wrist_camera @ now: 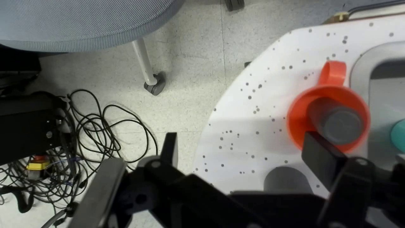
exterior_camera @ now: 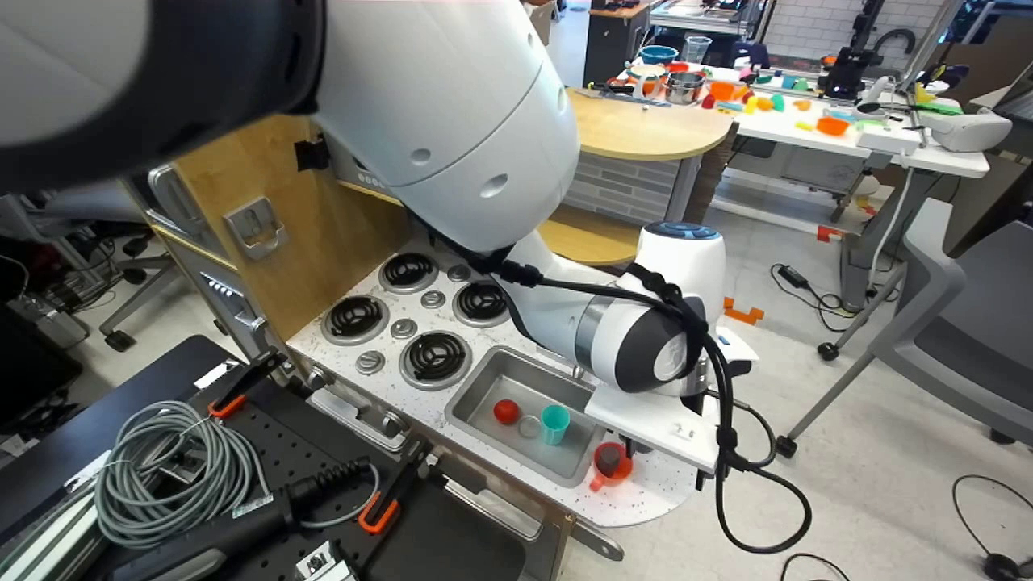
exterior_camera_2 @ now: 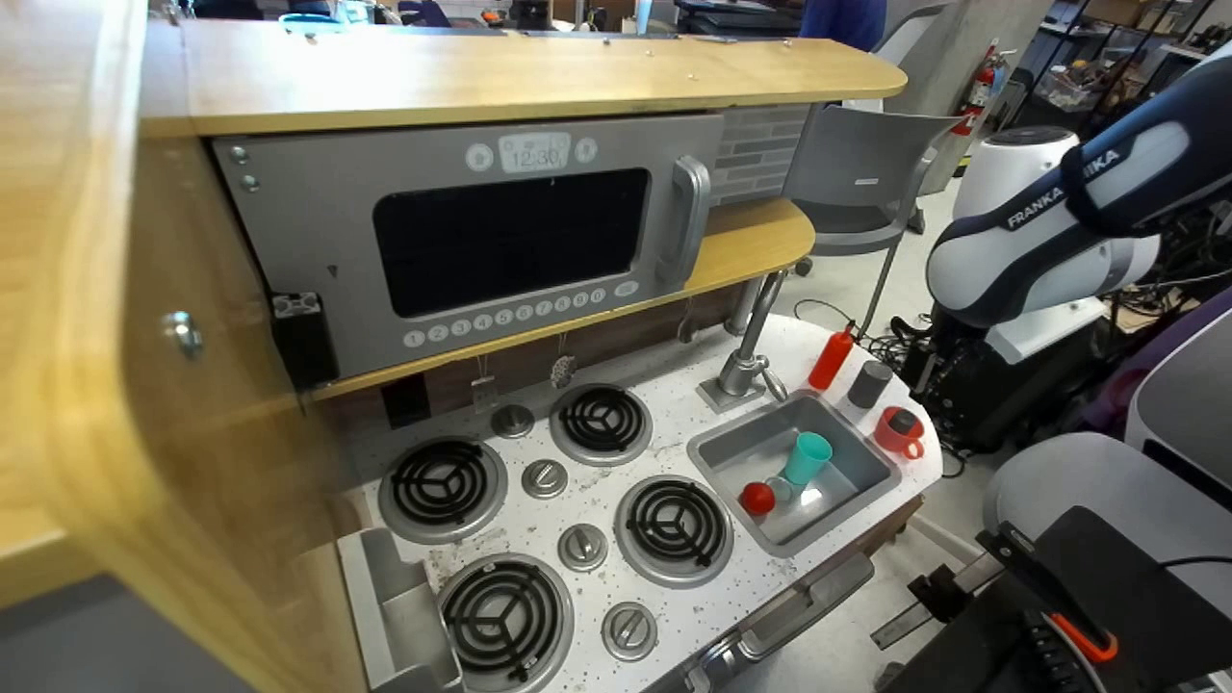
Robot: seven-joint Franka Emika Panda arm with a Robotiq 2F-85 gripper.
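Observation:
My gripper is open in the wrist view, its dark fingers (wrist_camera: 321, 159) wide apart with nothing held between them. In exterior view 2 it hangs at the far right, by the counter's rounded end. A dark grey cup (wrist_camera: 287, 180) stands on the counter, partly covered by the gripper body in the wrist view. Beside it is a red mug (wrist_camera: 297, 118) with another dark grey cup (wrist_camera: 343, 125) inside, leaning. One fingertip overlaps the mug's rim in the wrist view; whether they touch I cannot tell. A red bottle (exterior_camera_2: 832, 359) stands behind the free grey cup.
The sink (exterior_camera_2: 856, 483) holds a teal cup (exterior_camera_2: 808, 458), a red ball-like object (exterior_camera_2: 757, 498) and a clear round item. A faucet (exterior_camera_2: 744, 368) rises behind it. Burners (exterior_camera_2: 673, 529) fill the counter's other end. Cables (wrist_camera: 100, 125) lie on the floor.

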